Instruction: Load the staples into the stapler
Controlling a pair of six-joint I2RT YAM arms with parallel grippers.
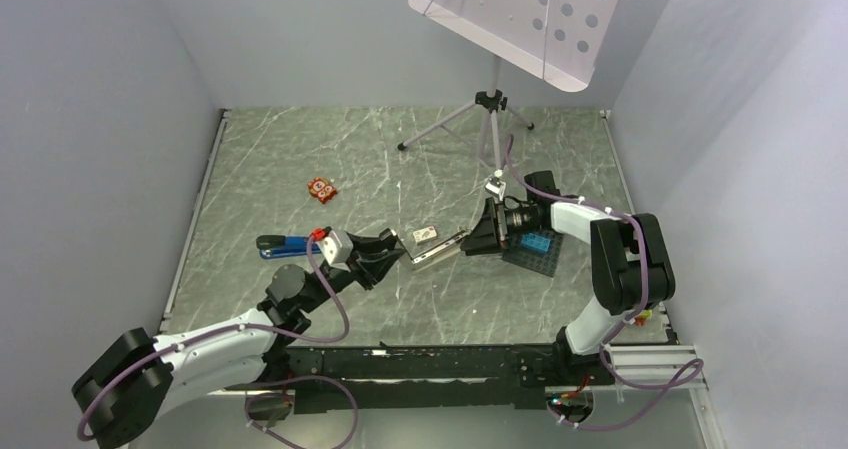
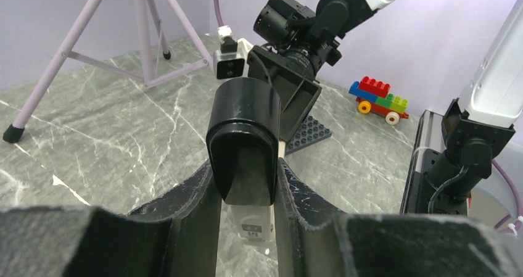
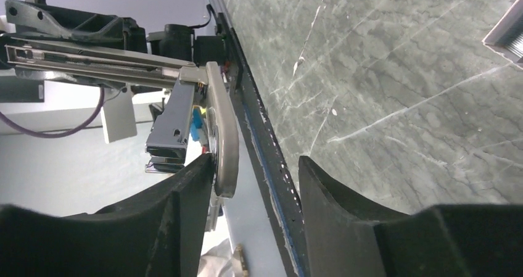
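Observation:
An opened stapler (image 1: 436,253) is held in the air between my grippers, its long metal channel with spring showing in the right wrist view. My left gripper is closed on one end, a black-topped piece (image 2: 243,135). My right gripper (image 1: 478,231) is open around the other end; in the right wrist view its fingers surround a metal bar (image 3: 224,129). A small box (image 1: 425,233) lies on the table behind the stapler. An open-topped box of staples (image 3: 509,33) shows at that view's top right edge.
A blue stapler (image 1: 290,246) and a red object (image 1: 322,190) lie at left. A tripod stand (image 1: 493,129) stands at the back. A dark studded plate (image 1: 530,264) with a blue piece lies under my right arm. The front middle is clear.

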